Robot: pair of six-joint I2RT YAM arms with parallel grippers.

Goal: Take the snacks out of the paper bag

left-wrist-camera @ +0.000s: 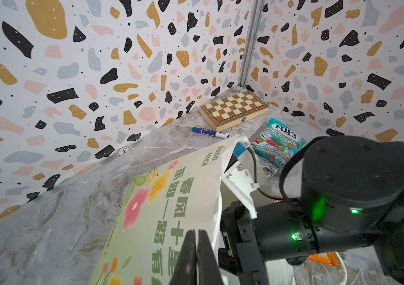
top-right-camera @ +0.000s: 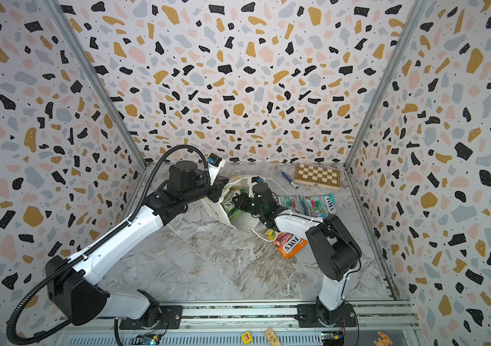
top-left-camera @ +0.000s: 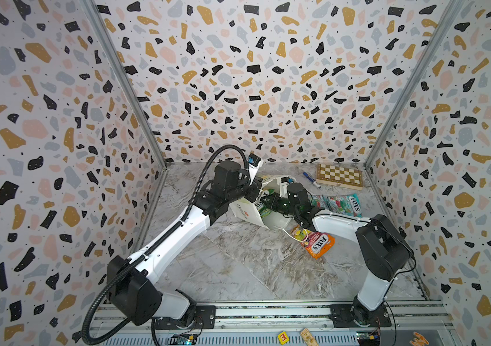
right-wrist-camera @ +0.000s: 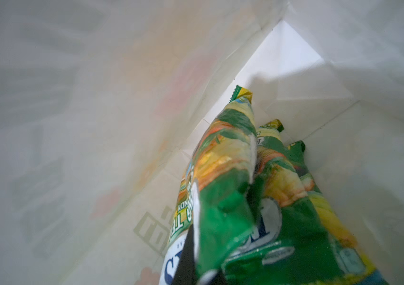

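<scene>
The paper bag [left-wrist-camera: 159,209] lies tilted, printed with flowers and lettering, its mouth toward the right arm. Inside it, my right gripper is shut on a green snack packet [right-wrist-camera: 225,190], gripping its near end. Another green packet [right-wrist-camera: 289,204] and at least one more rest alongside on the right. My left gripper has its fingers together against the bag's outer face near the rim; whether paper is pinched between them does not show. Out on the table, an orange Fox's packet [top-left-camera: 317,244] lies in front of the bag, with teal Fox's packets [top-left-camera: 343,204] to the right.
At the back right sit a chessboard box [top-left-camera: 339,176] and a blue marker [top-left-camera: 311,180]. A white bag handle [top-left-camera: 298,233] loops over beside the orange packet. The front and left of the marble table [top-left-camera: 228,265] are bare.
</scene>
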